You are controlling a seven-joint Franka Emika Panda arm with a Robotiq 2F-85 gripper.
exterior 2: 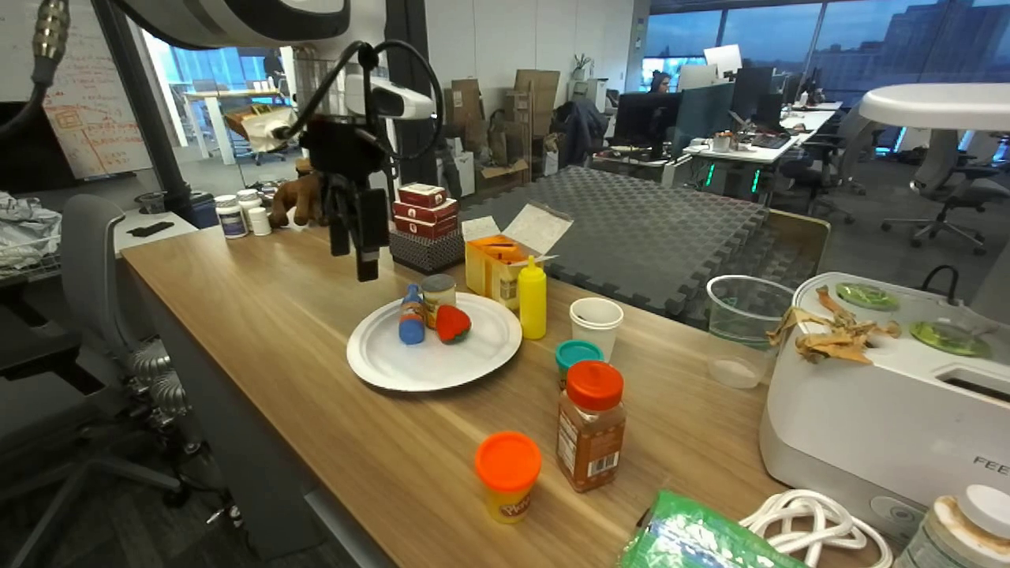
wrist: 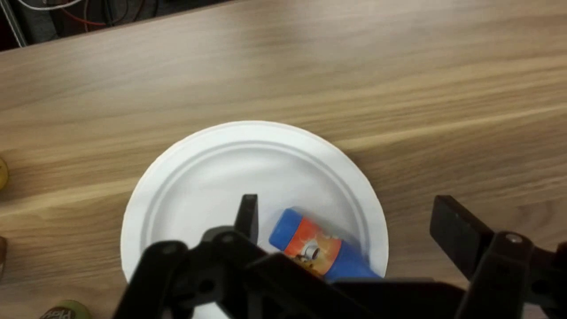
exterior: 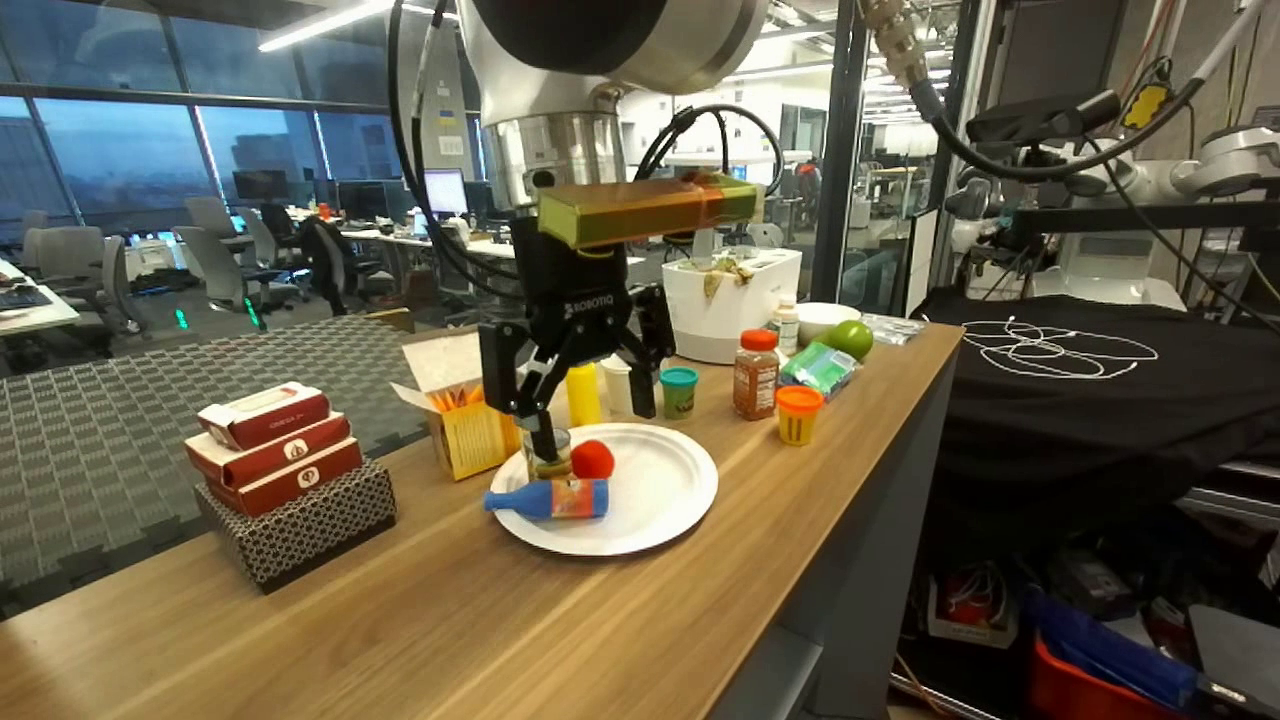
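Observation:
A white plate (exterior: 660, 486) holds a blue bottle (exterior: 528, 499) with an orange label, a red strawberry-like piece (exterior: 593, 461) and a small can (exterior 2: 438, 288). The bottle lies on its side near the rim. Can and red piece sit close together beside it. My gripper (exterior: 596, 420) is open above the plate, its fingers pointing down and nothing between them. One fingertip covers part of the can in exterior view 1. The wrist view has the bottle (wrist: 313, 245) partly behind the gripper's linkage; the can and red piece are hidden there.
Behind the plate stand an open orange box (exterior 2: 492, 274), a yellow squeeze bottle (exterior 2: 532, 301) and white cups (exterior 2: 596, 322). A spice jar (exterior 2: 592, 426) and an orange-lidded tub (exterior 2: 508, 476) are to one side. Stacked red boxes (exterior: 276, 444) stand opposite. The front tabletop is clear.

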